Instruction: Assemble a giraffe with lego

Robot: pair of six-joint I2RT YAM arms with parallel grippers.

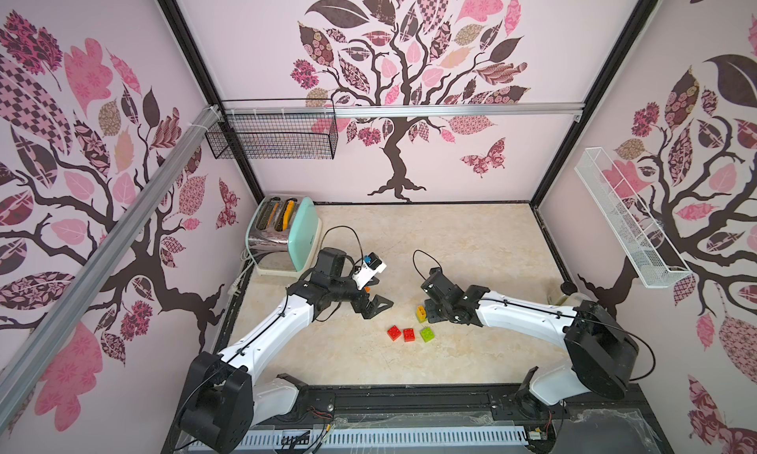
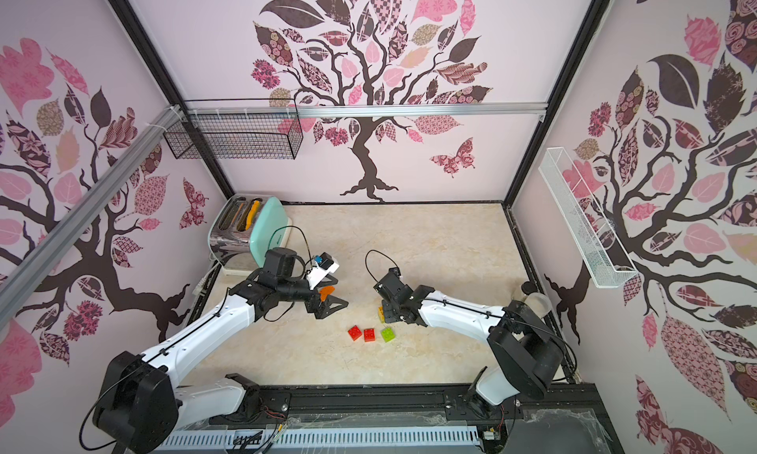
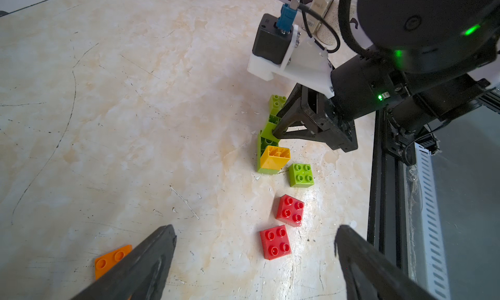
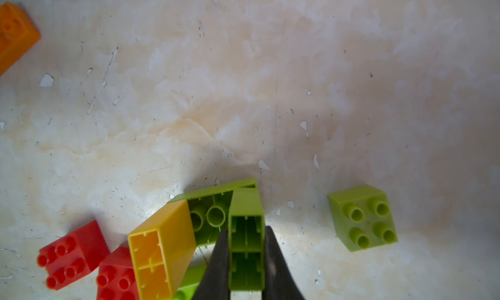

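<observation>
A small green brick (image 4: 246,248), hollow underside up, is pinched by my right gripper. It stands at one end of a longer green brick (image 4: 214,212) that also lies hollow side up. At that brick's other end stands a yellow brick (image 3: 275,156), open side up as well. Whether the pinched brick is joined or only touching, I cannot tell. My left gripper (image 1: 382,291) hangs over the table, its fingers apart and empty. Two red bricks (image 3: 290,210) and a loose green brick (image 3: 301,175) lie nearby, studs up.
Beyond the right gripper another green brick (image 4: 363,217) stands alone. An orange brick (image 3: 112,259) lies partly behind the left finger. A mint toaster (image 1: 303,237) occupies the table's back left corner. The rest of the back of the table (image 1: 441,233) is clear.
</observation>
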